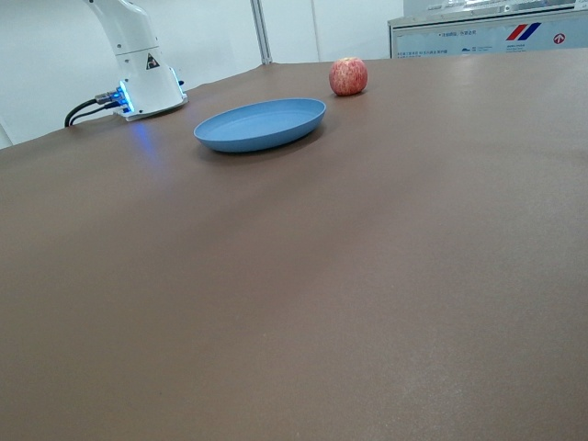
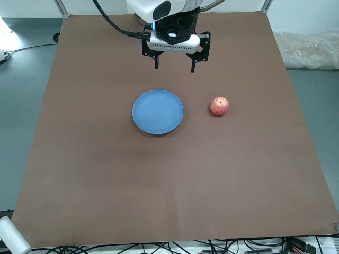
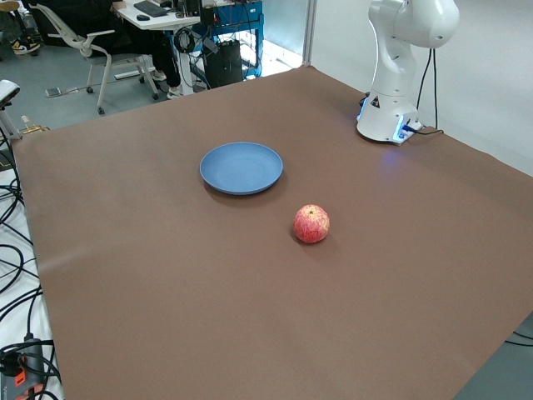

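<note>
A blue plate [image 2: 158,111] lies on the brown table [image 2: 169,185]; it also shows in the top view [image 1: 260,124] and right view [image 3: 241,168]. A red apple [image 2: 219,106] rests on the table beside the plate, apart from it, at its right in the left view; it appears also in the top view [image 1: 348,75] and right view [image 3: 311,223]. My gripper [image 2: 175,67] hangs above the far part of the table in the left view, beyond plate and apple, its two fingers spread open with nothing seen between them. The top and right views do not show the gripper.
The rest of the tabletop is clear. The arm's base [image 3: 390,117] stands at the far edge beside a white wall. Cables [image 2: 212,246] run along the near edge in the left view, outside the tabletop.
</note>
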